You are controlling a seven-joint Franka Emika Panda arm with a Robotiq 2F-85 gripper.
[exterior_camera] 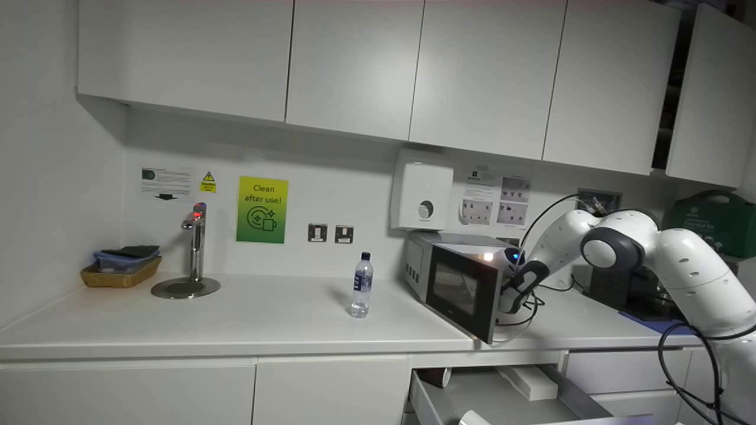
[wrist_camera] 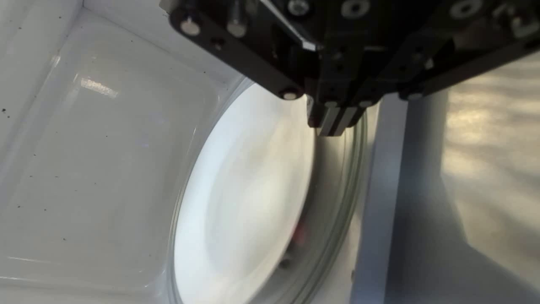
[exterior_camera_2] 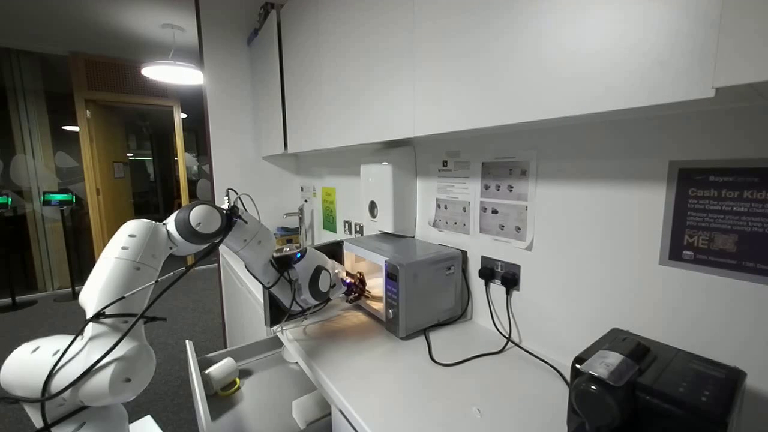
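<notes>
My gripper is inside the lit microwave (exterior_camera_2: 425,284), its fingers shut with nothing visible between the fingertips. In the wrist view, a white plate (wrist_camera: 248,202) lies on the round glass turntable (wrist_camera: 338,230). The fingertips overlap the plate's right rim in that view; whether they touch it I cannot tell. The microwave door (exterior_camera: 453,290) stands open and hides the gripper from exterior view 1. From the other side, the gripper (exterior_camera_2: 356,288) shows at the microwave's mouth.
Below the counter, a drawer (exterior_camera_2: 270,385) is pulled out, with a white mug (exterior_camera_2: 220,375) lying in it. A water bottle (exterior_camera: 361,287) stands left of the microwave. The coffee machine (exterior_camera_2: 655,385) is farther right. Counter left of the bottle is mostly clear.
</notes>
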